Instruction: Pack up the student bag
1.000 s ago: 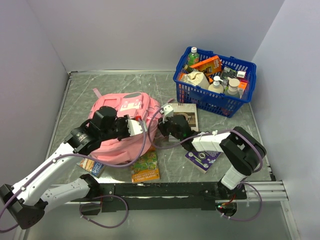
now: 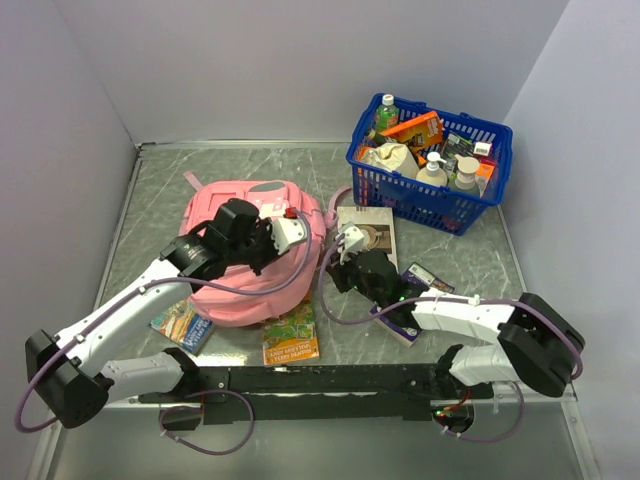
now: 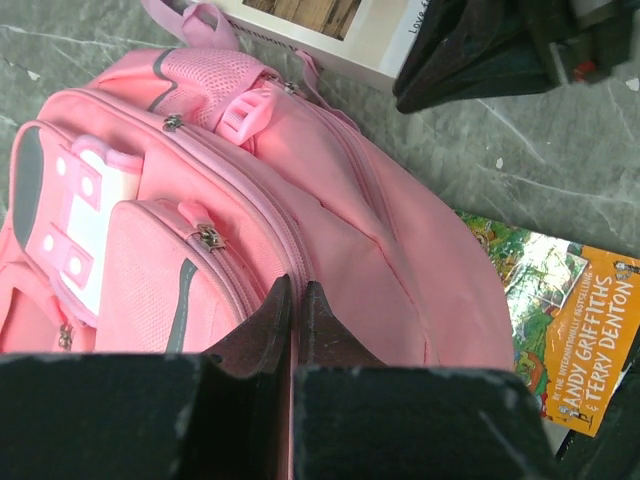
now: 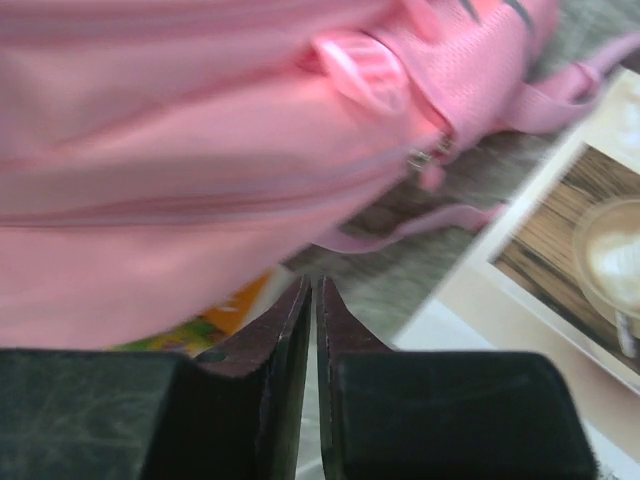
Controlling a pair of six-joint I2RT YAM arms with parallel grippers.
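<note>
The pink backpack lies at the left of the floor, its zips and pockets up in the left wrist view. My left gripper is shut on the backpack's fabric near a zip. My right gripper is beside the bag's right side; its fingertips look together or nearly so, with nothing visible between them. Books lie round the bag: an orange one, a blue one at front left, a pale one with a wooden-board cover on the right, and a purple one.
A blue basket with bottles, boxes and other items stands at the back right. Walls close in the back and sides. Bare floor shows at the back left and front centre.
My left gripper has moved slightly up and right over the backpack. The right arm has moved down and toward the front right, its gripper staying close beside the bag.
</note>
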